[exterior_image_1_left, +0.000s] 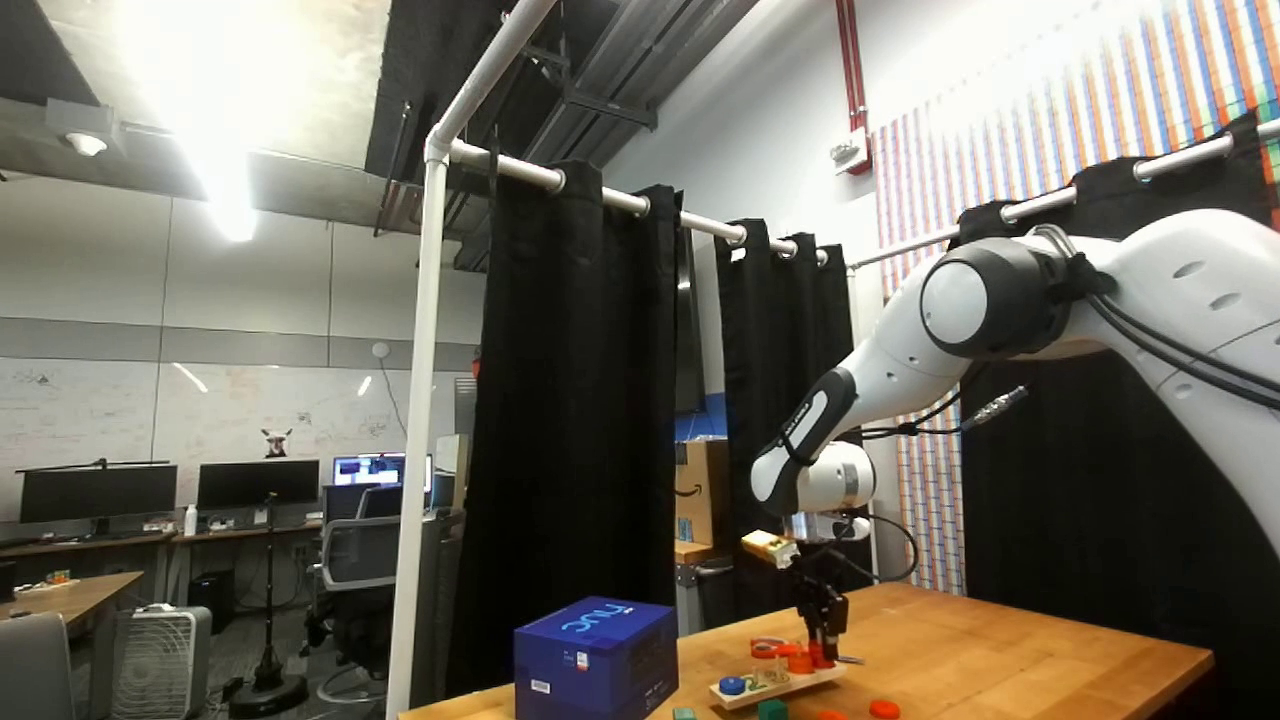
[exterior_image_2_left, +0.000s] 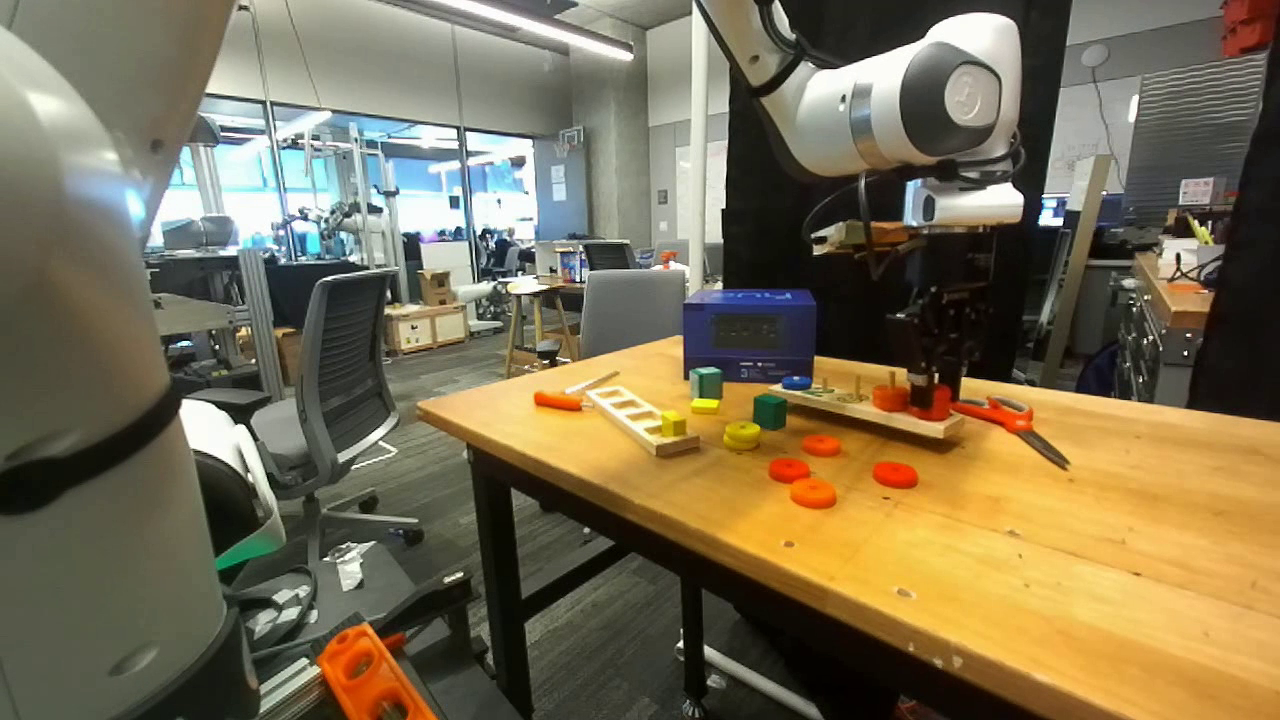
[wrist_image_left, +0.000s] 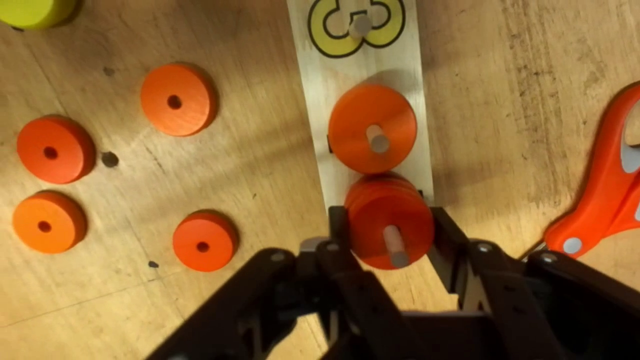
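My gripper is shut on a stack of red discs (wrist_image_left: 384, 247) at the end of the wooden peg board (wrist_image_left: 370, 66). The end peg still pokes up through the stack. Beside it on the board, an orange disc (wrist_image_left: 373, 114) sits around its own peg. The painted 3 on the board has a bare peg (wrist_image_left: 360, 26) in the wrist view. A blue disc (exterior_image_2_left: 797, 383) is at the board's far end. Whether the board touches the table is hard to tell.
Several loose orange discs (exterior_image_2_left: 821, 445) lie on the table in front of the board. Orange scissors (exterior_image_2_left: 1005, 415) lie beside its near end. A green block (exterior_image_2_left: 769, 412), yellow discs (exterior_image_2_left: 743, 436) and a blue box (exterior_image_2_left: 750, 336) are close by. The table's right side is clear.
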